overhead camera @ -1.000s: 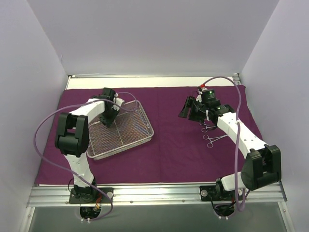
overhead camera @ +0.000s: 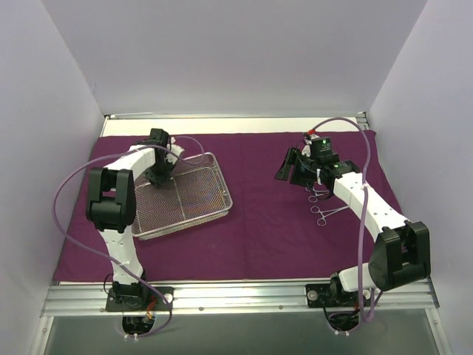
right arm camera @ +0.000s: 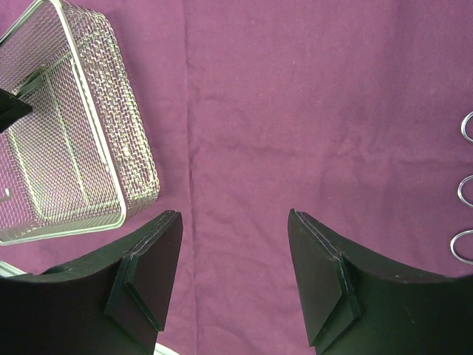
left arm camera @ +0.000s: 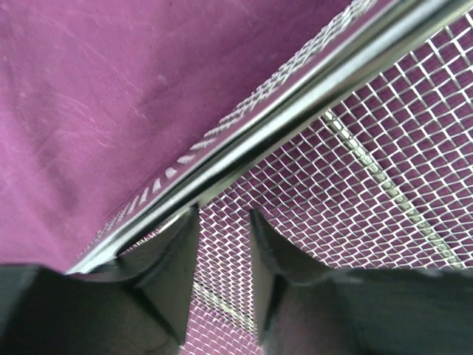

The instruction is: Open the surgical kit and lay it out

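Note:
A wire-mesh tray (overhead camera: pixel 185 225) lies on the purple cloth at the left, and its mesh floor looks bare where it shows. My left gripper is part open over the tray. Mesh shows between its fingers, and one fingertip is close by the metal rim (left arm camera: pixel 244 144); contact cannot be told. From above, the arm hides part of the tray's far left side. My right gripper stands open above bare cloth, holding nothing. Right of it lie ring-handled scissor-like instruments (overhead camera: pixel 325 214), partly under the right arm; their rings (right arm camera: pixel 464 191) show in the right wrist view.
Between tray and instruments the purple cloth (overhead camera: pixel 259 237) is clear. Grey walls (overhead camera: pixel 236 59) bound the back and sides. A metal rail (overhead camera: pixel 240 288) runs along the front. A purple cable (overhead camera: pixel 63 222) loops around the left arm.
The left gripper has moved a little left over the tray. The tray has shifted slightly left and toward the back. My right arm is nearly still.

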